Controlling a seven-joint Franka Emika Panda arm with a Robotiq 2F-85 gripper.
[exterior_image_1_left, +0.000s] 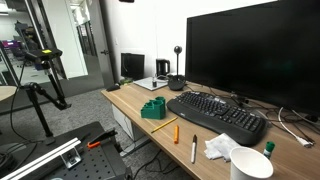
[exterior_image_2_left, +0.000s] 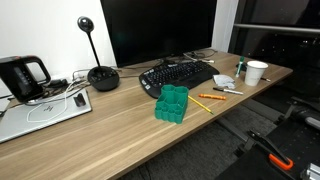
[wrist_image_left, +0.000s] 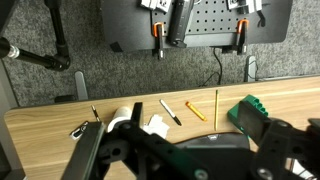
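Note:
My gripper hangs high over the desk's front edge in the wrist view, its two dark fingers spread wide with nothing between them. Below it on the desk lie a dark marker (wrist_image_left: 170, 112), an orange marker (wrist_image_left: 196, 111) and a thin yellow pencil (wrist_image_left: 216, 110). A green divided holder (exterior_image_2_left: 172, 103) stands on the desk left of these, its compartments appearing empty. The white cup (exterior_image_1_left: 251, 163) stands upright at the near right in exterior view 1. Crumpled white paper (exterior_image_1_left: 220, 146) lies beside it. Both exterior views leave the gripper's fingers out.
A black keyboard (exterior_image_1_left: 217, 116) and a large monitor (exterior_image_1_left: 262, 52) occupy the back of the desk. Nearby stand a green bottle-like item (exterior_image_1_left: 269, 148) and a black round-headed stand (exterior_image_2_left: 102, 75). Bare wood (exterior_image_2_left: 85, 140) is free left of the green holder.

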